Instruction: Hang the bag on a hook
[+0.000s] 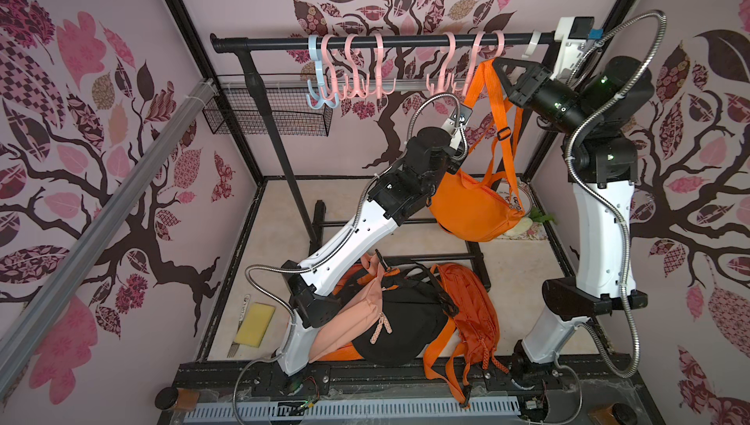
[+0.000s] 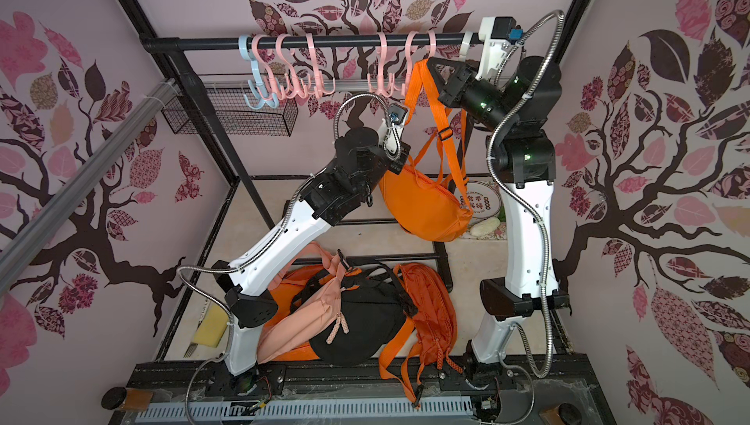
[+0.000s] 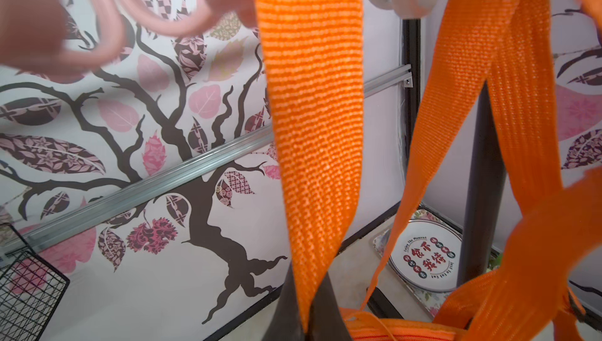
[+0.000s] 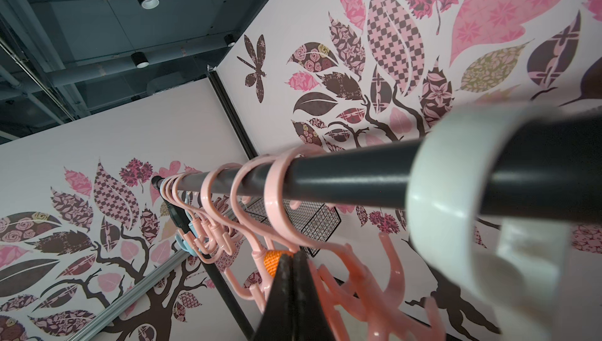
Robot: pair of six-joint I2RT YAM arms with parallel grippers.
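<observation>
The orange bag (image 1: pixel 476 210) hangs in the air below the rail, its strap (image 1: pixel 506 116) running up to my right gripper (image 1: pixel 498 65). That gripper is shut on the strap's upper fold, just under the rail; in the right wrist view a bit of orange strap (image 4: pixel 273 260) shows at its fingertips. My left gripper is shut on the lower, pinched end of a strap length. Pink hooks (image 1: pixel 472 65) hang from the rail beside the strap's top. Close by in the right wrist view are a pink hook (image 4: pixel 276 196) and a white hook (image 4: pixel 451 196).
More pink hooks (image 1: pixel 351 65) and a light-blue hook (image 1: pixel 315 73) hang further left on the black rail (image 1: pixel 273 43). Below lie several bags, including a black bag (image 1: pixel 398 323) and a red-orange bag (image 1: pixel 468 308). A wire basket (image 1: pixel 265 112) is on the back wall.
</observation>
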